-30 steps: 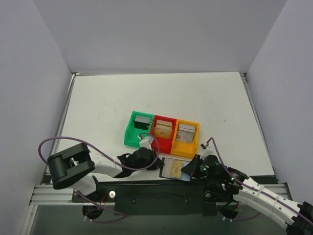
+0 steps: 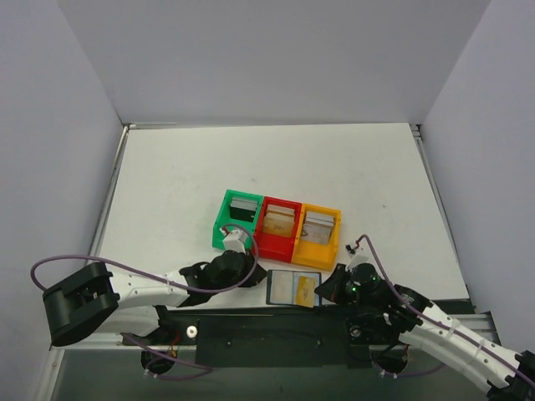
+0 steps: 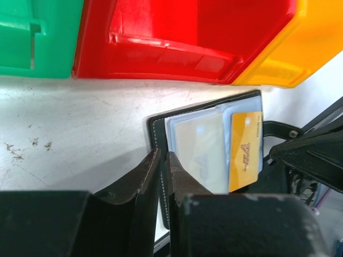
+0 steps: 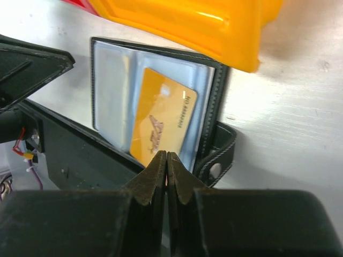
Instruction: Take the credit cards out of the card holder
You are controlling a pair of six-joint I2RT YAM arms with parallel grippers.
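The black card holder (image 2: 286, 287) lies open at the table's front edge, its clear sleeves facing up, with a yellow card in it, printed side showing in the right wrist view (image 4: 163, 112). My left gripper is at the holder's left border, its fingertips close together; whether they hold anything cannot be told. My right gripper is shut at the holder's other side, over the lower part of the yellow card as seen in its wrist view, with nothing visible between its fingers.
Green (image 2: 221, 221), red (image 2: 278, 246) and yellow (image 2: 322, 255) bins stand in a row just behind the holder, with cards in them. The back and sides of the white table (image 2: 167, 167) are clear.
My left arm has moved left and slightly toward the front. The holder has shifted a little left with it. My right arm is nearly still.
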